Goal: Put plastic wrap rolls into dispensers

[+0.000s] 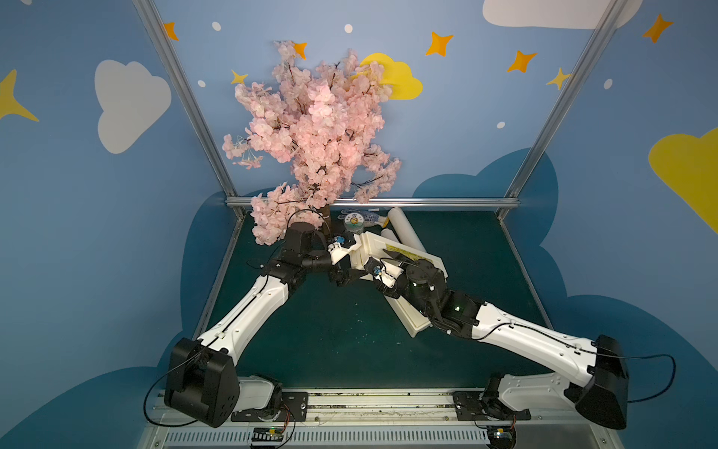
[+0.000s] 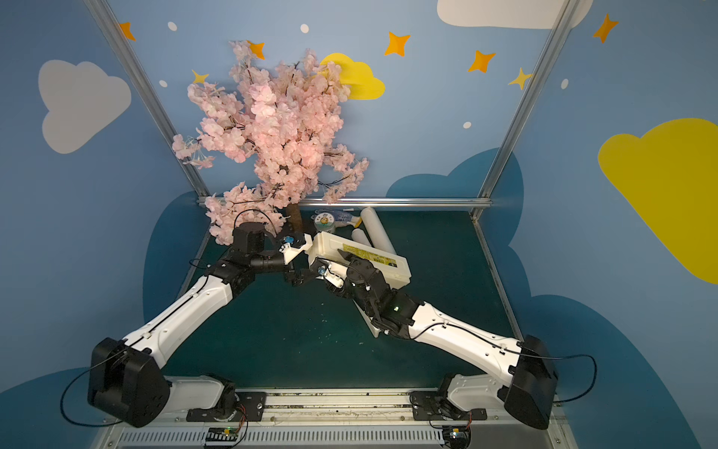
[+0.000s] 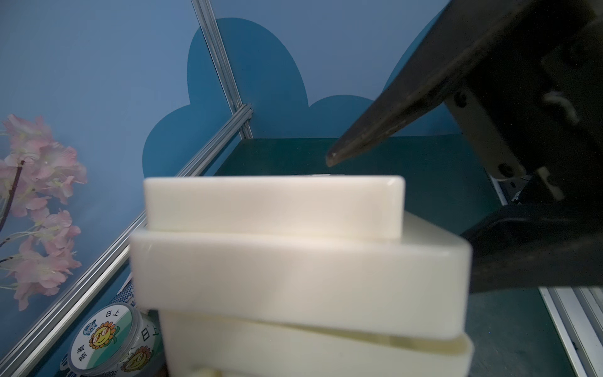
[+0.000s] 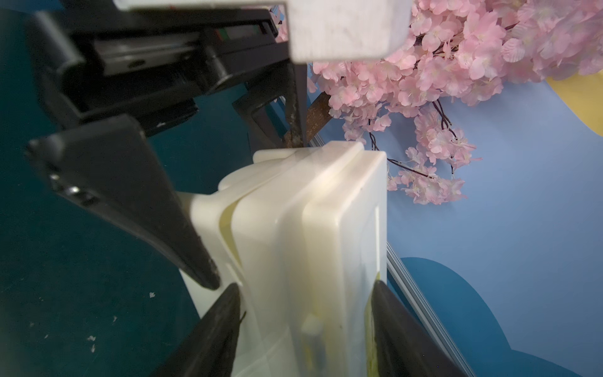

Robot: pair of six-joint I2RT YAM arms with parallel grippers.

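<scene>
A white dispenser with a yellow label (image 2: 371,256) lies slanted in mid-table. Its stacked end (image 3: 295,282) fills the left wrist view, with an uneven gap between two white layers. My left gripper stands open at this end, its black fingers (image 4: 135,194) apart. They are hidden in its own wrist view. My right gripper is open and straddles the upper white part, one finger (image 4: 402,333) on each side. Contact cannot be told. Another long white piece (image 1: 410,315) slants toward the front beneath the right arm. Two white rolls, one long (image 1: 406,228) and one shorter (image 1: 389,235), lie behind the dispenser.
A round tub (image 1: 353,221) and a blue-yellow packet (image 1: 374,219) sit at the back, beside the pink blossom tree (image 1: 318,134). Both arms crowd the centre closely. The front of the green table (image 1: 336,351) and its right side are clear.
</scene>
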